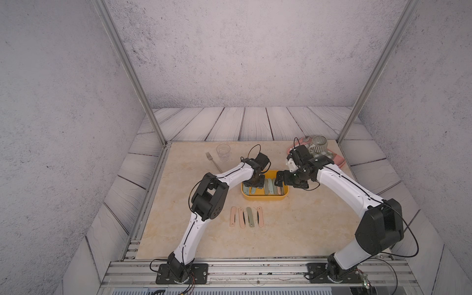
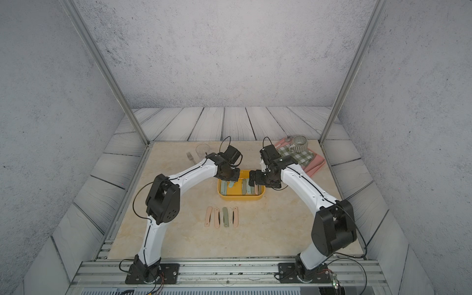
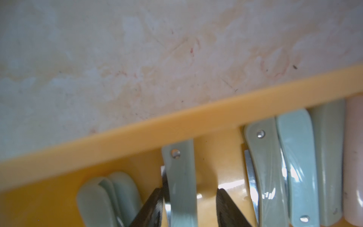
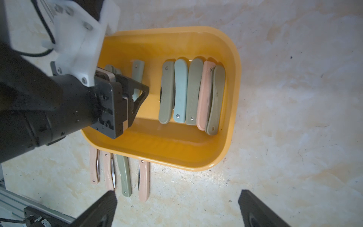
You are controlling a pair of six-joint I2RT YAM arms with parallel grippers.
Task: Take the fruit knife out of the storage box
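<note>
The yellow storage box (image 4: 177, 158) stands mid-table with several folded fruit knives in it. In the left wrist view a pale green knife (image 3: 181, 181) lies between the open fingers of my left gripper, with gaps on both sides. Two more green handles (image 3: 107, 198) lie to its left. A row of green, blue and pink knives (image 4: 192, 92) fills the box's right part. My right gripper is open and empty, over bare table in its wrist view; from the top left view it hangs by the box's right end.
Several knives (image 1: 249, 216) lie side by side on the table in front of the box. A fork (image 1: 213, 159) and a clear glass (image 1: 223, 151) are behind left; a mug (image 1: 318, 143) on cloths is at back right.
</note>
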